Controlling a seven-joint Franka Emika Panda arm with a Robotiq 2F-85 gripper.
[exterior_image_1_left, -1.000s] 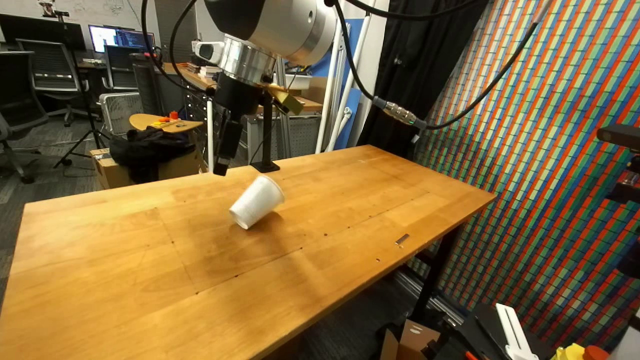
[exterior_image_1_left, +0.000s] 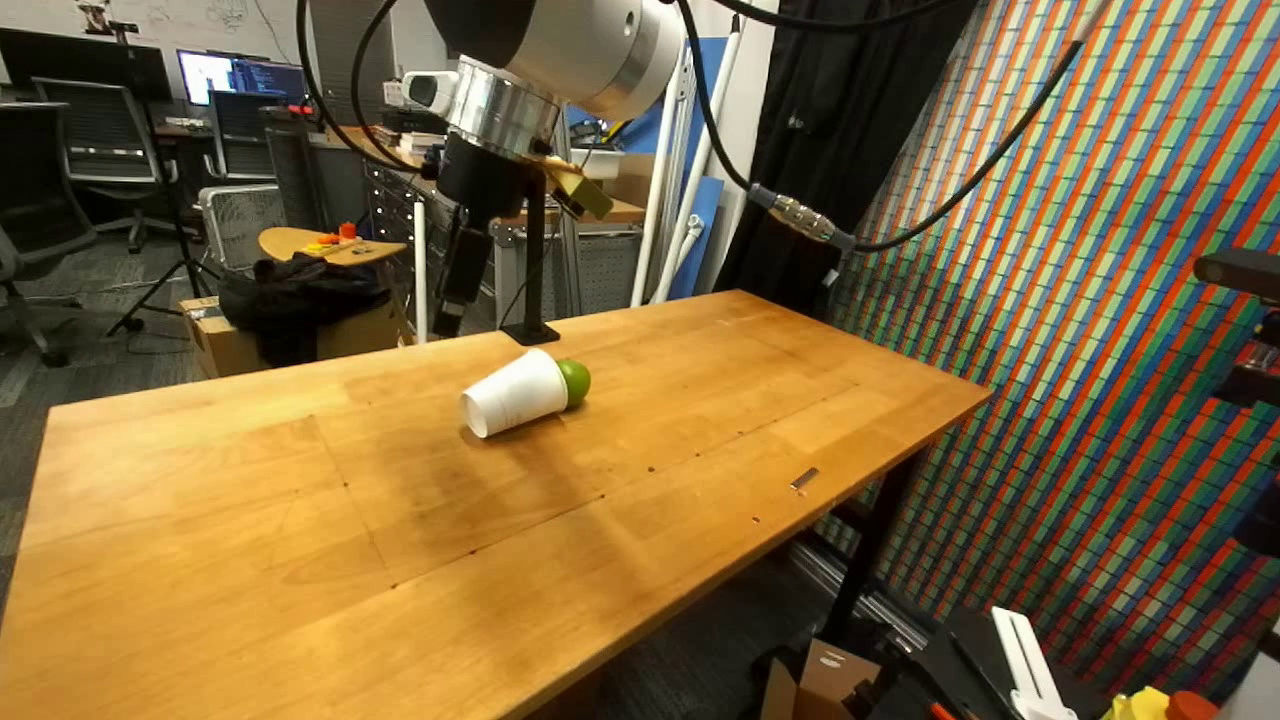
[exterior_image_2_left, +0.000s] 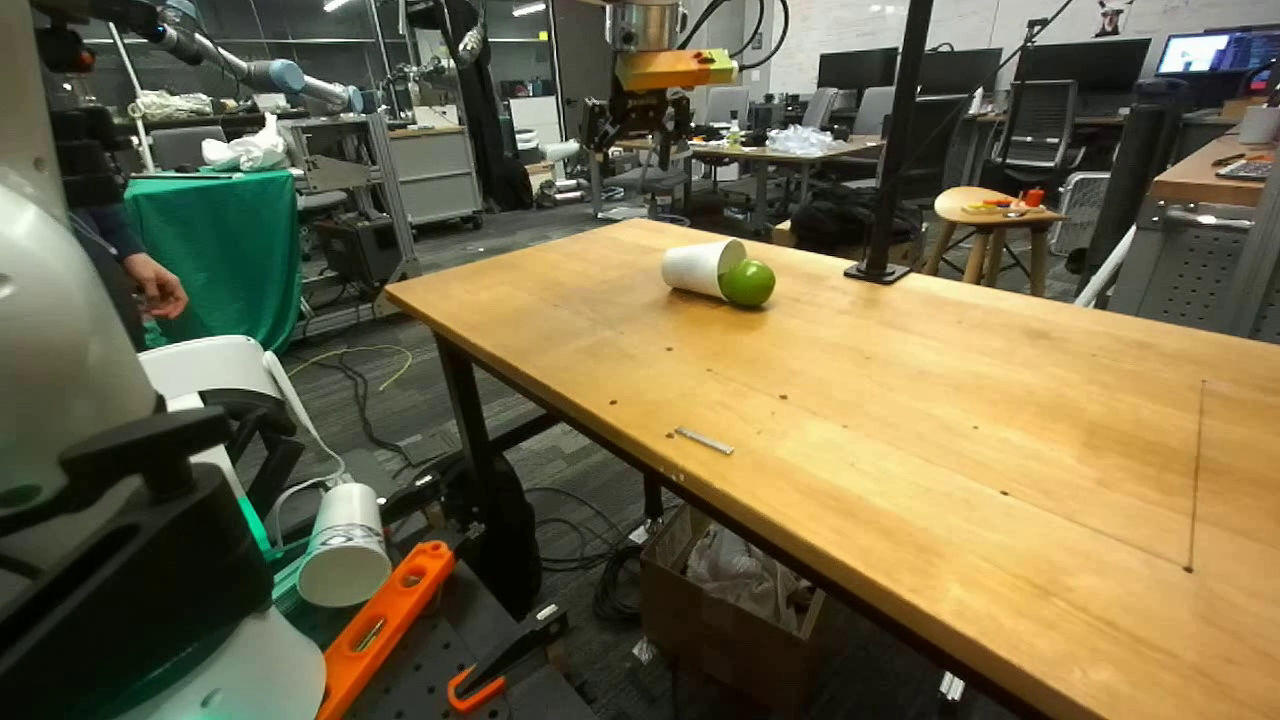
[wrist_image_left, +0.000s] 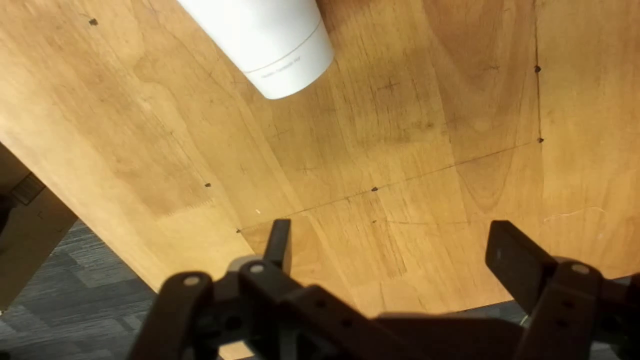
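A white paper cup (exterior_image_1_left: 518, 392) lies on its side on the wooden table (exterior_image_1_left: 300, 516). At its mouth rests a green ball (exterior_image_2_left: 747, 283), touching the rim; whether part of it sits inside the cup I cannot tell. The wrist view shows only the base end of the cup (wrist_image_left: 276, 42) at the top, and the ball is out of that view. My gripper is open above the table, its fingers (wrist_image_left: 520, 258) wide apart with bare wood visible between them. It is clear of both the cup and the ball.
A black post (exterior_image_2_left: 885, 156) stands on the table's back edge, close to the cup and ball. A small metal strip (exterior_image_2_left: 704, 440) lies near the front edge. Most of the tabletop is bare.
The cup has turned and settled flatter, and the green ball now shows at its mouth, where none was visible before. The arm has shifted slightly up and to the right.
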